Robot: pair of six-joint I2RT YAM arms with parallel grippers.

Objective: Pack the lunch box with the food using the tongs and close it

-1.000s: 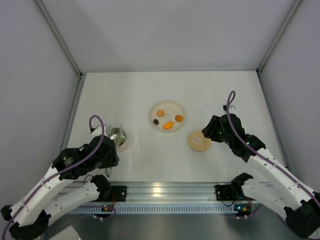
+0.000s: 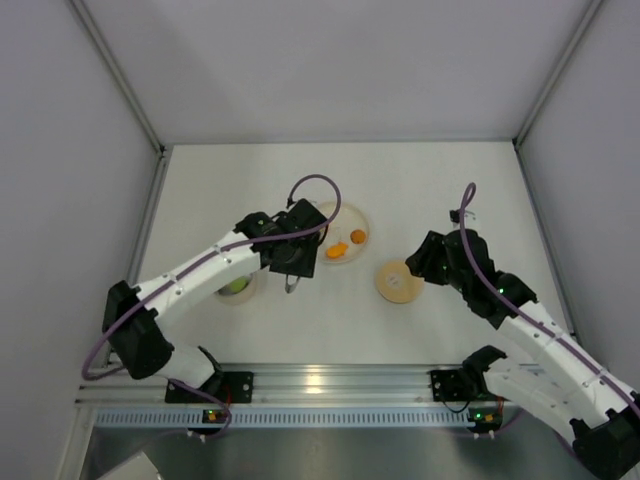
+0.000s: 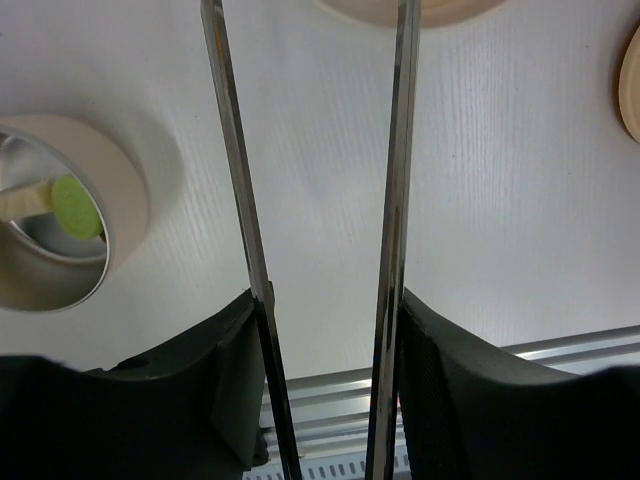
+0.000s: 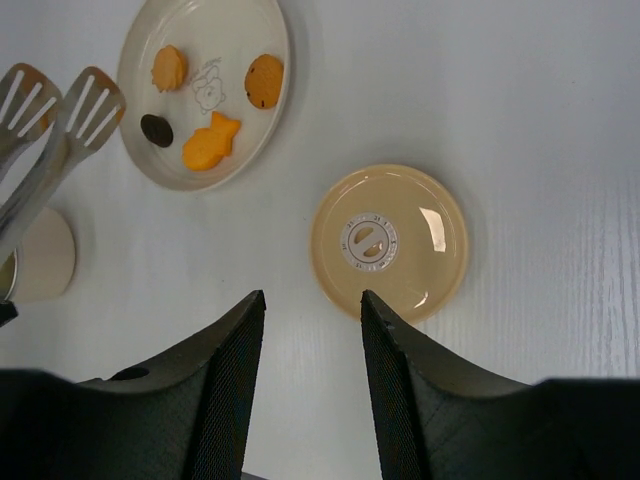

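A cream plate (image 2: pixel 350 216) holds orange pieces and a dark piece (image 4: pixel 157 130), seen whole in the right wrist view. Left of it stands a cream lunch container (image 3: pixel 125 200) with green and pale food inside. My left gripper, fitted with long slotted metal utensils, is open, hanging over the table by the plate's near-left side, nothing between its tips. A tan round lid (image 4: pixel 420 260) lies right of the plate, near my open, empty right gripper.
The back and right of the white table (image 2: pixel 450 170) are clear. A metal rail runs along the front edge, and walls enclose the sides and back.
My left gripper has moved from over the container at the left rightward and away from me to the plate, uncovering the container. The right arm is almost still.
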